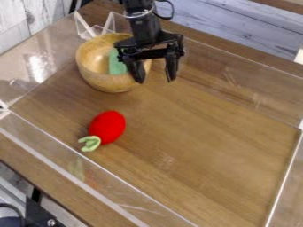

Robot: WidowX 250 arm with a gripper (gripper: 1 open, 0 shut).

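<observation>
My black gripper [155, 67] is open over the right side of a wooden bowl [109, 80] at the upper middle. A green object [117, 62] is inside the bowl, partly hidden by the gripper. A red toy [106, 126] with a pale green end lies on the table below the bowl, apart from it.
The wooden table [201, 160] is otherwise clear across its middle and right. A clear angular object [95, 27] stands behind the bowl. Transparent edging runs along the table's sides.
</observation>
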